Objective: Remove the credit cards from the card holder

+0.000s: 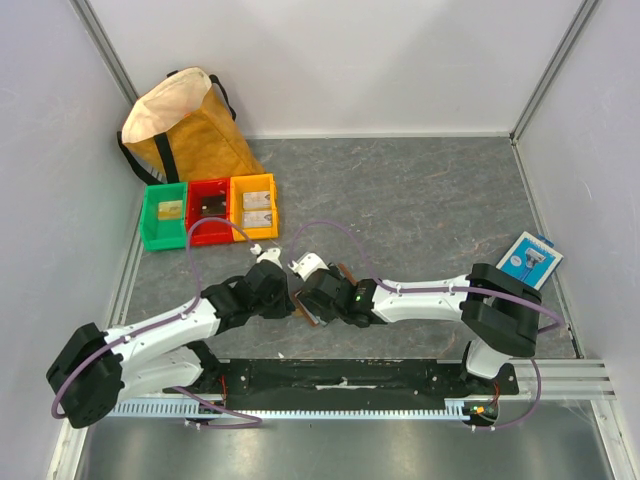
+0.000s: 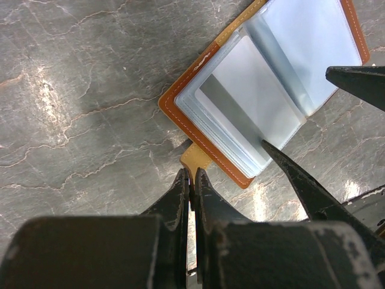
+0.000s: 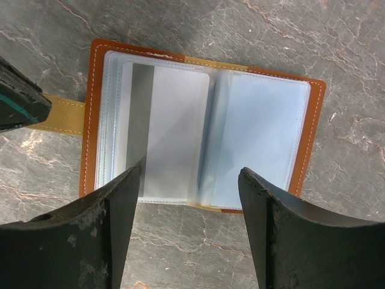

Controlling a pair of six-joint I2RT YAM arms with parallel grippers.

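Observation:
The card holder [image 3: 254, 138] lies open on the grey surface, brown leather with clear sleeves and a pale card [image 3: 173, 132] in the left sleeve. My left gripper is shut on the holder's tan strap [image 3: 60, 114] at the holder's edge. My right gripper is part open over the holder, one finger on the card sleeve, the other over the right sleeve. In the top view both grippers mostly hide the holder.
Green [image 1: 152, 225], red [image 1: 205, 238] and yellow [image 1: 258, 232] bins stand at back left with a tan bag [image 1: 200, 135] behind. A blue-white box [image 1: 530, 262] lies far right. The back middle surface is clear.

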